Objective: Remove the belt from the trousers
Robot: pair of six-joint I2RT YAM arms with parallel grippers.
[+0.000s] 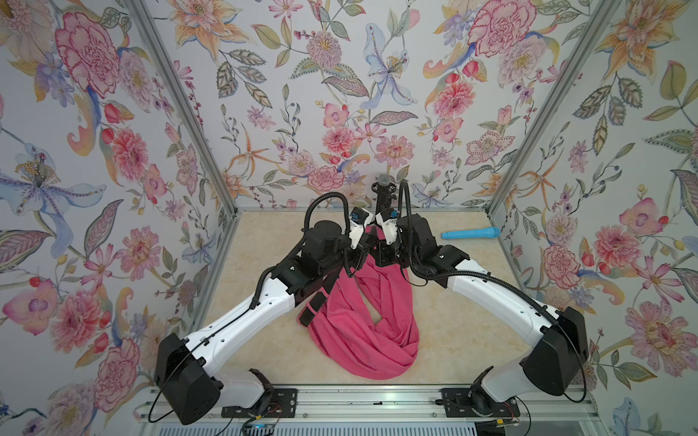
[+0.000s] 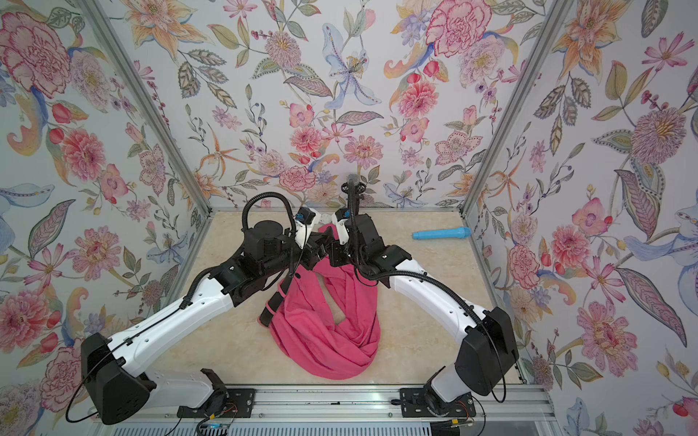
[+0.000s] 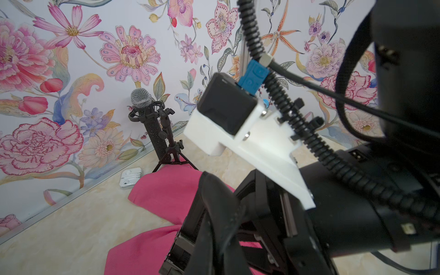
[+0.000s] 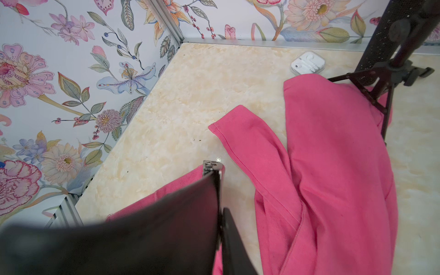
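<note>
The pink trousers (image 1: 367, 338) lie bunched on the table, one part reaching back to a microphone stand. A black belt (image 1: 312, 309) runs along their left side; the arms hide its upper part. Both grippers meet above the trousers' far half. In the left wrist view, my left gripper is shut, with a curved dark strap, seemingly the belt, rising from between its fingers. My right gripper is shut too. A blurred dark strap (image 4: 137, 229) crosses close in front of it; whether its fingers pinch that strap cannot be told.
The microphone stand (image 3: 155, 128) stands at the back, touching the trousers' far end. A white earphone case (image 3: 130, 177) lies by the back wall. A blue tube-like object (image 1: 470, 233) rests at the back right. Bare table shows on both sides.
</note>
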